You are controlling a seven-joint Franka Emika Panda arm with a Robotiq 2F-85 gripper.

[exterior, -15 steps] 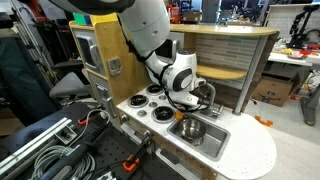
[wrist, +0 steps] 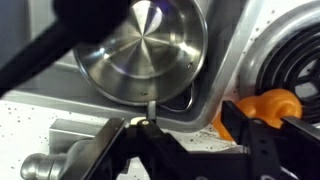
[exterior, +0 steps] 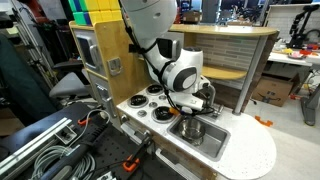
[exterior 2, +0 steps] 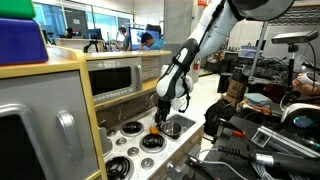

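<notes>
A shiny metal pot [wrist: 145, 45] stands in the grey sink [wrist: 75, 105]; it also shows as the pot [exterior: 192, 131] in exterior view 1. An orange object [wrist: 272, 104] lies by the burner beside the sink, partly behind my fingers in the wrist view. My gripper is above the counter strip between sink and stove, its fingers apart and nothing visible between them. The orange object [exterior 2: 154, 130] is small in exterior view 2, close to my gripper.
Several round burners [exterior: 163, 114] lie left of the sink. The faucet [wrist: 50, 165] is at the sink's back edge. A wooden shelf [exterior: 225, 73] stands behind the counter, and a white round surface [exterior: 248, 155] is clear at the right.
My arm has shifted a little to the right, and its lower end has risen slightly. The pot has stayed in the sink.
</notes>
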